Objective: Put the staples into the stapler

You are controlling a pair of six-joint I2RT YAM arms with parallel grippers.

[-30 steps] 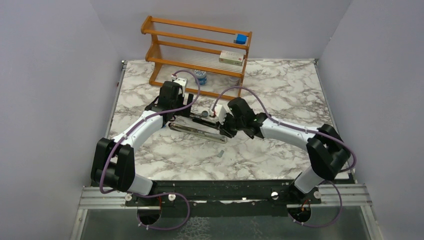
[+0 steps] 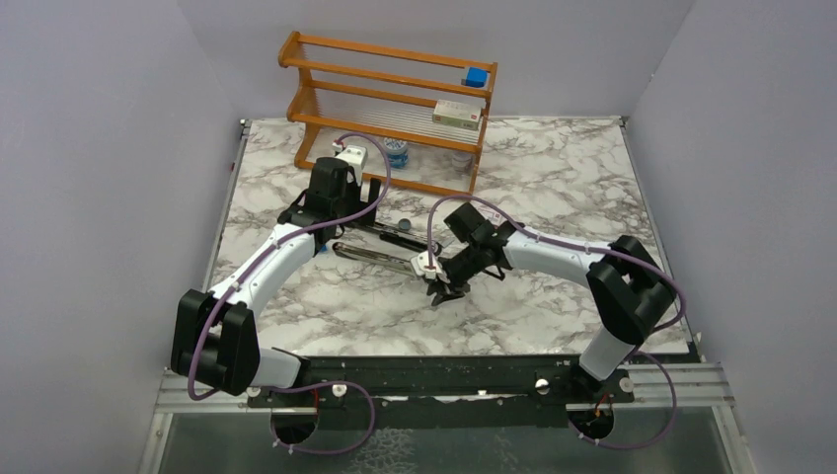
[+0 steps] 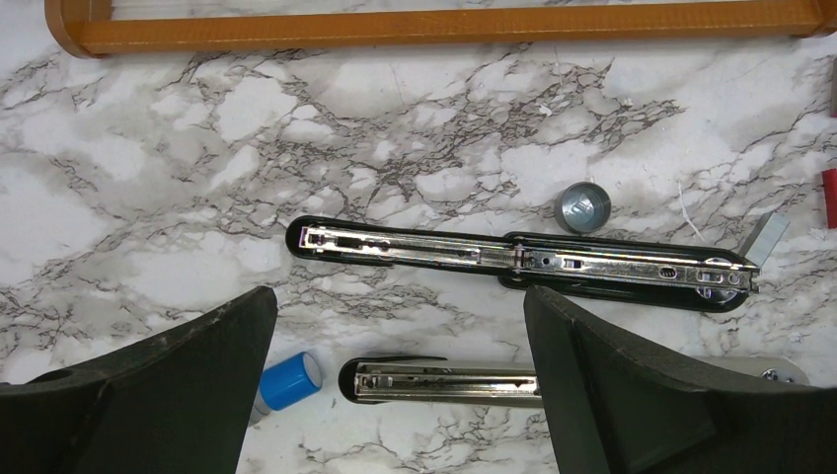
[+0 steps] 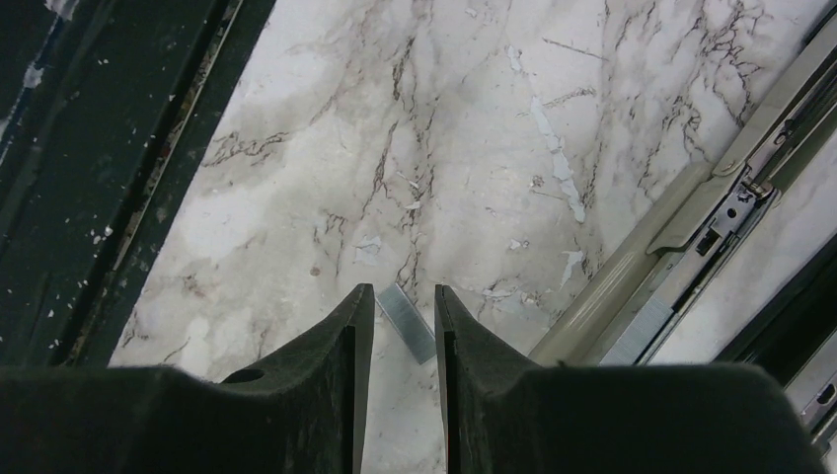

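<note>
My right gripper is partly open, its fingertips either side of a grey staple strip (image 4: pixel 407 326) on the marble; whether they touch it I cannot tell. Beside it lies the opened beige stapler (image 4: pixel 681 237), with a silvery piece that looks like staples in its channel. An opened black stapler (image 3: pixel 632 267) lies behind, running left to right. A second grey staple strip (image 3: pixel 763 238) rests by its right end. Over the two staplers my left gripper is wide open and empty. Its fingers (image 3: pixel 651 385) hide part of the beige stapler.
A small metal cup (image 3: pixel 582 207) stands behind the black stapler, and a blue cylinder (image 3: pixel 290 381) is left of the beige one. At the back is a wooden rack (image 2: pixel 390 123) holding a box (image 2: pixel 456 114). The front right marble is clear.
From over the staplers' right ends, my right gripper has moved toward the front, to the loose strip. The left arm has shifted only slightly.
</note>
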